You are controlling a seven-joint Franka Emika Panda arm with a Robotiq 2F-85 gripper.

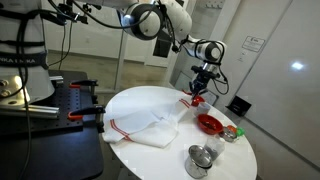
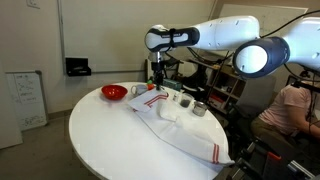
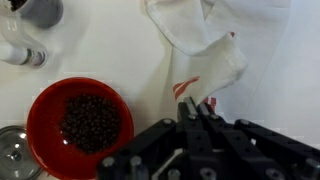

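A white cloth with red stripes lies spread and rumpled over the round white table. One end of this cloth rises off the table toward my gripper, which is shut on it at the bottom of the wrist view. In exterior view 2 the lifted part of the cloth hangs beneath the gripper, near the table's far side. The fingertips themselves are small and dark, and partly lost against the gripper body.
Left of the gripper in the wrist view stands a red bowl of dark beans. Metal pots and the red bowl of beans are on the table's right side in exterior view 1. Bare table shows at the front left in exterior view 2.
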